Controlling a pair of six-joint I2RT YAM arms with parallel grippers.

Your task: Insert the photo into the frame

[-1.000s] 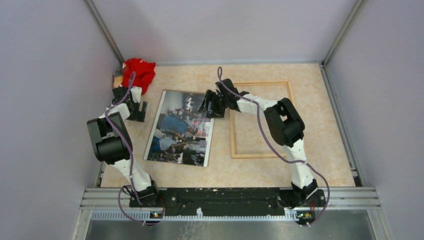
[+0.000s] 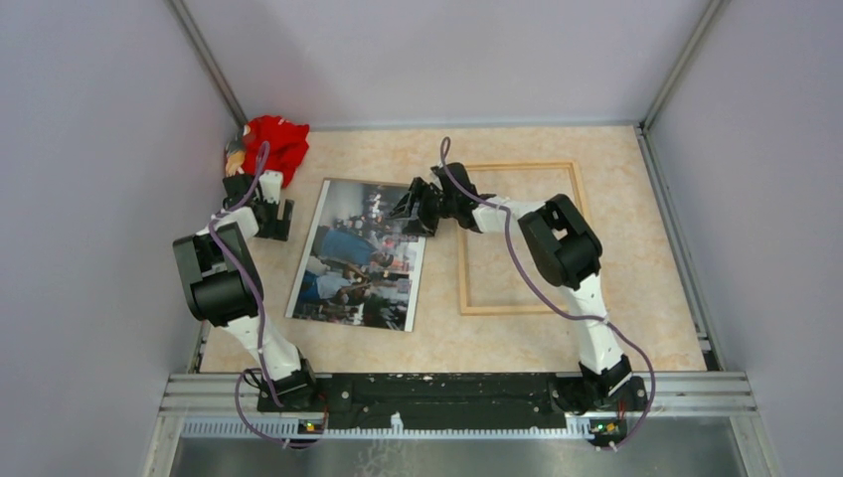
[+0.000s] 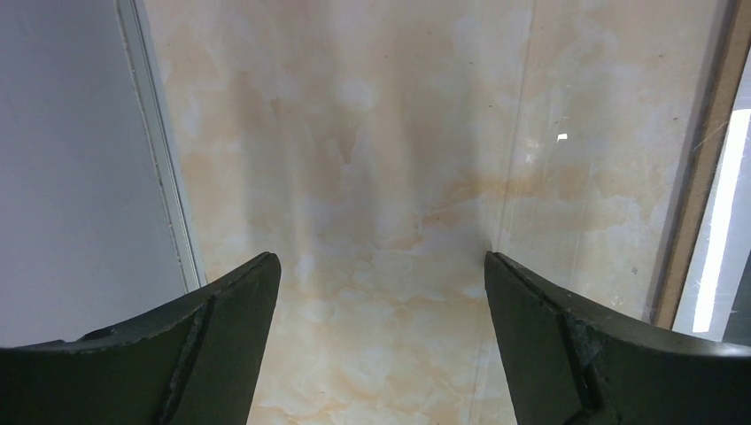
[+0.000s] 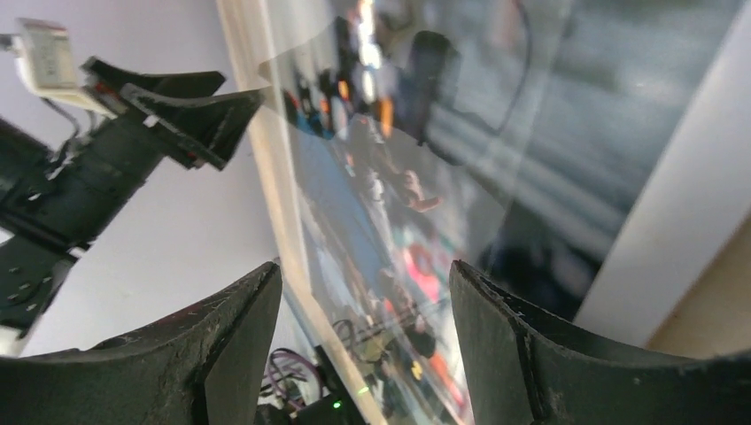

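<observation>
The photo (image 2: 363,258), a glossy picture with white borders, lies flat and slightly turned at left-centre of the table. To its right is the light wooden frame (image 2: 512,310), partly covered by my right arm. My right gripper (image 2: 413,213) is at the photo's upper right edge, its fingers (image 4: 239,328) parted. The right wrist view has the picture's surface slanting close behind them; whether they touch it I cannot tell. Left of the photo, my left gripper (image 2: 285,221) stands open over bare table, the photo's brown left edge showing at the side of its wrist view.
A red cloth (image 2: 278,144) is heaped in the back left corner, just beyond the left gripper. Grey walls close in the left, right and back. Bare table (image 2: 636,248) lies right of the frame and in front of the photo.
My right gripper has shifted slightly left at the photo's edge, its forearm moving a little with it. The left arm, photo and frame look unmoved.
</observation>
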